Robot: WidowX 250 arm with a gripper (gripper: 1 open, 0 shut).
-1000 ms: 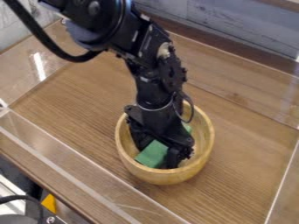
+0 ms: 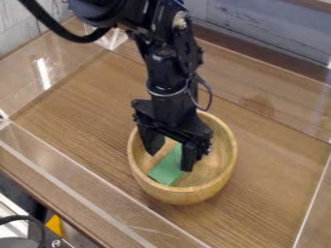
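A round light-wood bowl (image 2: 195,189) stands on the wooden table, with a green piece (image 2: 165,170) lying inside it. My black gripper (image 2: 172,145) hangs over the bowl's back half, its fingers spread apart on either side above the green piece, which is partly hidden by the arm.
The wooden table (image 2: 265,194) is clear to the left and right of the bowl. A white wall runs along the back. At the lower left the table edge shows, with cables and a yellow object (image 2: 53,224) beyond it.
My gripper has risen from down inside the bowl, uncovering more of the green piece, which stays in the bowl.
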